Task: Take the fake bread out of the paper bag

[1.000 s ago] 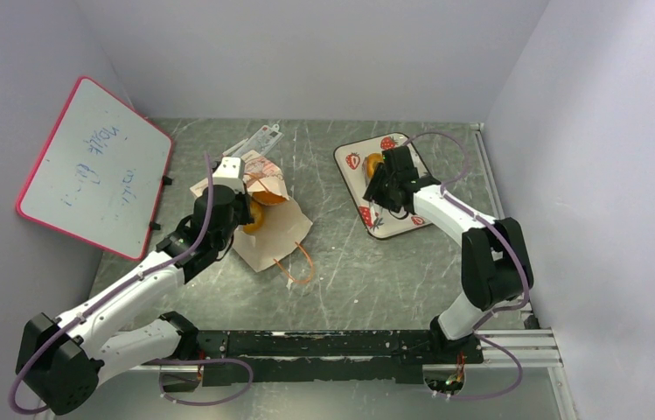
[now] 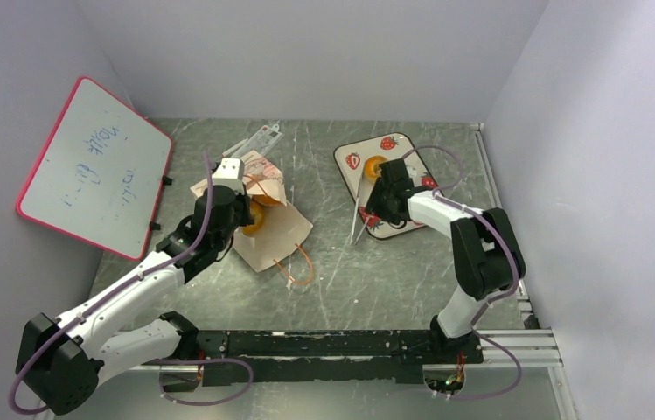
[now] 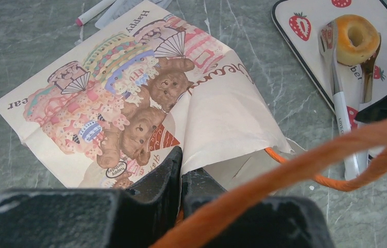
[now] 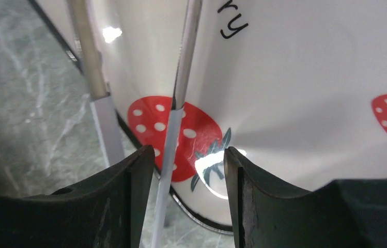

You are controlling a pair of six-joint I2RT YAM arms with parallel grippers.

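Observation:
The paper bag [image 2: 275,241] lies crumpled at the centre-left, printed with bears. Inside it an orange-brown bread [image 2: 254,220] shows from above. My left gripper is shut on the bag's paper edge. A bagel-like bread [image 3: 357,40] lies on the strawberry tray [image 4: 305,67] beside two long utensils. My right gripper hangs over the tray near the utensils, part open, one utensil visible below between its fingers.
A leaning whiteboard [image 2: 92,171] fills the left side, flat items [image 2: 262,140] lie behind the bag, and walls enclose the right and back. The front middle of the table is clear.
My right gripper has shifted toward the front of the tray, exposing more of the bread there and the utensils. The left arm and bag look still.

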